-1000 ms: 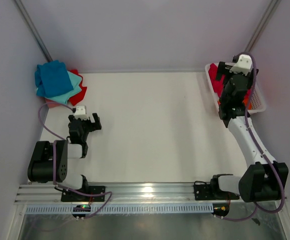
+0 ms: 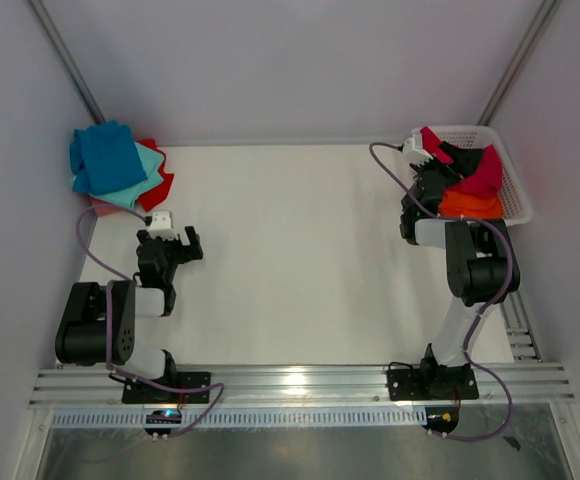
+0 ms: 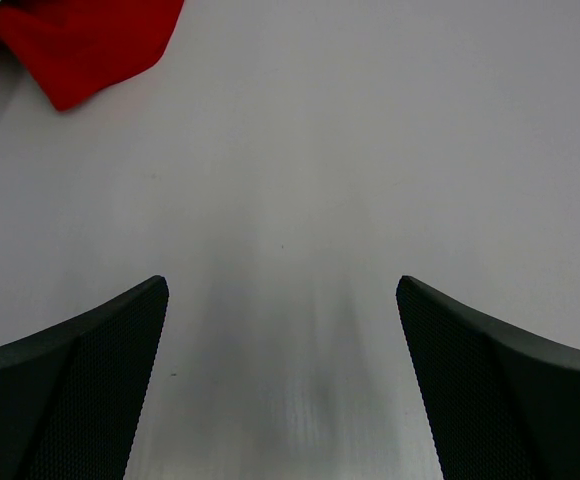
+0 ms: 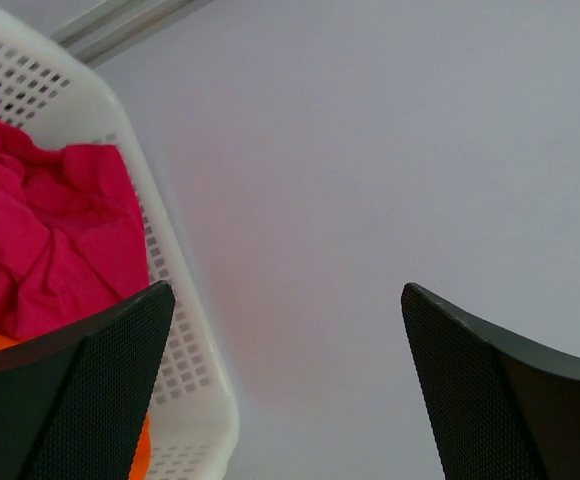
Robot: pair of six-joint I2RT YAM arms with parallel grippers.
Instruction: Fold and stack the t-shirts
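Observation:
A pile of folded shirts, blue (image 2: 107,158), cyan and red (image 3: 95,45), lies at the back left. My left gripper (image 2: 180,240) hangs open over bare table just in front of it. At the back right, a white perforated basket (image 4: 202,380) holds crumpled pink shirts (image 4: 80,240) and an orange shirt (image 2: 470,204). My right gripper (image 2: 445,152) is open above the basket; in the right wrist view its fingers frame the basket's wall and the grey wall beyond, with nothing between them.
The white table (image 2: 290,250) is clear across the middle. Grey walls (image 2: 290,70) border it at the back and both sides.
My right arm has drawn back and swung leftward, with its gripper moving over the left part of the basket. The left arm has not moved.

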